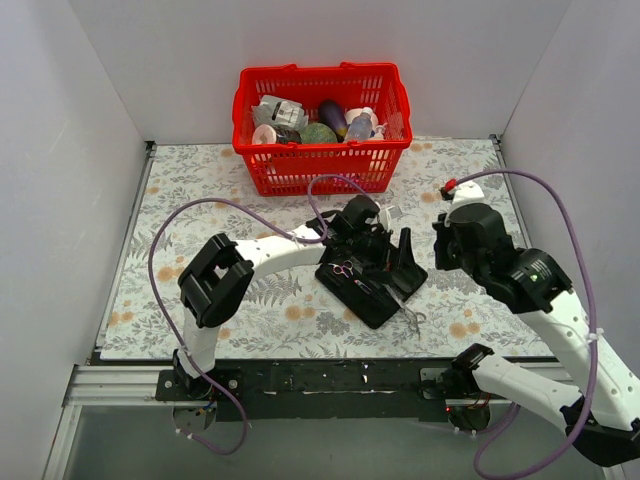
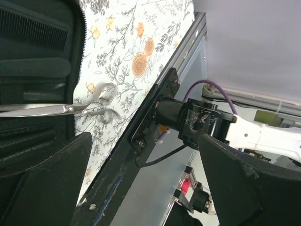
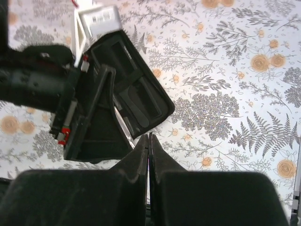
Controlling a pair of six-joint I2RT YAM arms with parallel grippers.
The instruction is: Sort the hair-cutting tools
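An open black tool case [image 1: 355, 300] lies in the middle of the table, with small scissors [image 1: 341, 270] inside. Silver scissors [image 2: 56, 109] lie across its edge, handles out on the cloth. My left gripper [image 1: 395, 255] hangs over the case, open; in its own view the fingers stand wide apart with nothing between. My right gripper [image 1: 445, 245] is raised to the right of the case, and the right wrist view shows it shut with nothing visible between the fingertips. The left gripper partly hides the case in the right wrist view.
A red basket [image 1: 320, 164] full of assorted items stands at the back. The patterned table [image 1: 190, 300] is clear at left and back right. Its front edge lies close to the case, with a dark rail below.
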